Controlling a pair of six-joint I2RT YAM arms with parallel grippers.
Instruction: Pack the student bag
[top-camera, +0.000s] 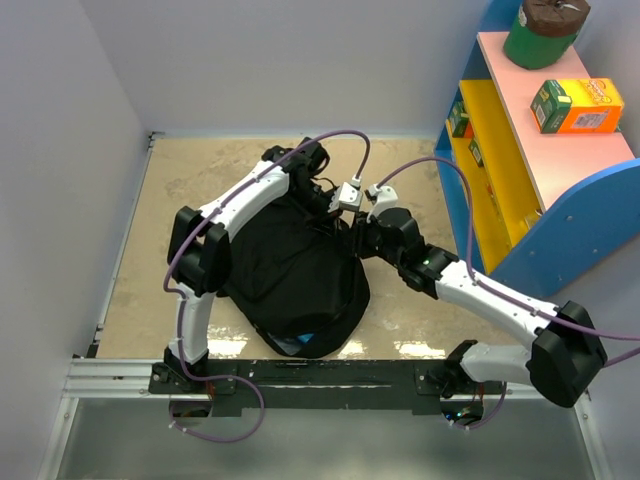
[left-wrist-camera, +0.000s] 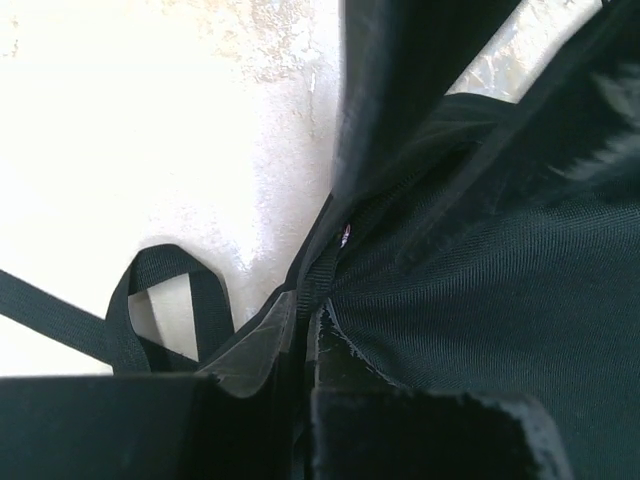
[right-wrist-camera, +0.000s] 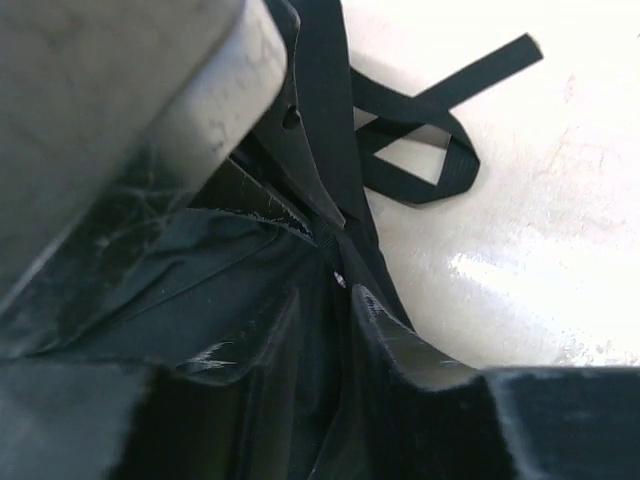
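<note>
A black bag (top-camera: 290, 280) lies on the beige table. In the left wrist view my left gripper is shut on the bag's fabric edge (left-wrist-camera: 315, 270), with strap loops lying to the left. My right gripper stands close beside the left one at the bag's right edge, part open over a small zipper pull (right-wrist-camera: 339, 279); whether it touches that is unclear. The left gripper fills part of the right wrist view's upper left. A loose strap (right-wrist-camera: 420, 150) lies beside the bag.
A blue shelf unit (top-camera: 565, 230) with yellow and pink boards stands at the right, holding orange-green boxes (top-camera: 575, 105) and a green cylinder (top-camera: 535, 40). Bare table lies left and right of the bag.
</note>
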